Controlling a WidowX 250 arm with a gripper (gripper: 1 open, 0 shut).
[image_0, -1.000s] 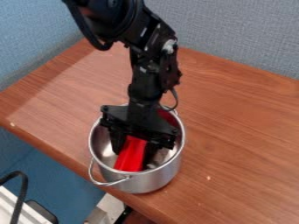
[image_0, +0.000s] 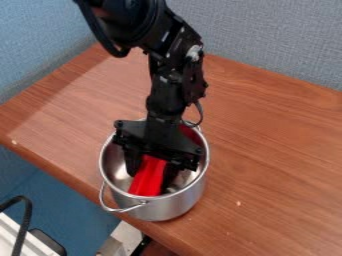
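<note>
A steel pot (image_0: 163, 206) with wire handles stands near the left front edge of the wooden table. My black gripper (image_0: 158, 156) reaches down into it from above, shut on a red object (image_0: 147, 178) that lies inside the pot. The gripper's body hides much of the object and the fingertips are hard to make out.
The bare wooden table (image_0: 267, 150) is clear to the right and behind the pot. Blue-grey padded walls stand at the back and left. At the lower left, past the table's edge, are a cable and a white item (image_0: 40, 245).
</note>
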